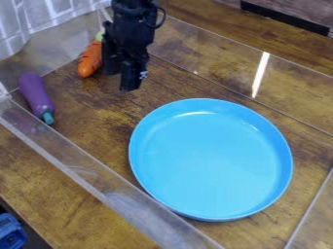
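The black gripper [125,68] hangs at the upper middle of the camera view, its fingers pointing down, just right of an orange carrot [89,60]. Whether it holds anything is hard to tell. The carrot's pale green top is partly hidden. A purple eggplant-like toy [37,95] lies at the left. A large blue plate [208,156] takes up the lower right of the wooden surface.
Clear plastic walls [104,185] run along the left and front of the area. A blue object [8,233] sits outside at the bottom left corner. The wood at the upper right and middle is bare.
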